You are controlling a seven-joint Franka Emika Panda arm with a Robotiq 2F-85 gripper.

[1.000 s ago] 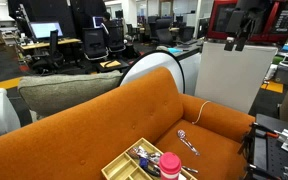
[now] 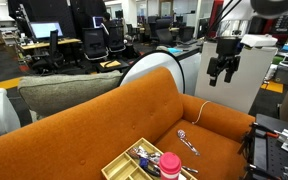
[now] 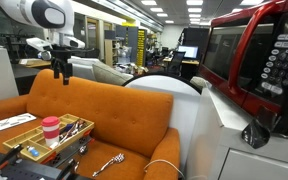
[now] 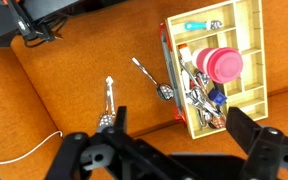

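Observation:
High over the right end of the orange couch hangs my gripper (image 2: 222, 82), fingers down and apart, nothing between them. In the wrist view its two dark fingers (image 4: 104, 150) reach in from the bottom edge. Below lie two metal utensils on the seat: a slotted one (image 4: 108, 108) and a spoon-like one (image 4: 156, 80). To their right is a wooden tray (image 4: 257, 35) with compartments. It holds a red-lidded jar (image 4: 224, 66), a teal-handled tool (image 4: 199, 25) and several metal utensils (image 4: 206, 110).
The couch backrest (image 2: 84, 125) rises behind the seat. A white cable (image 4: 29, 152) curls on the seat, away from the tray. A large red and grey machine (image 3: 254, 80) stands at the right in exterior view 2. Bare seat surrounds the loose utensils.
My gripper has come down from near the top of exterior view 1 and a little to the left. The tray, jar and loose utensils have stayed put.

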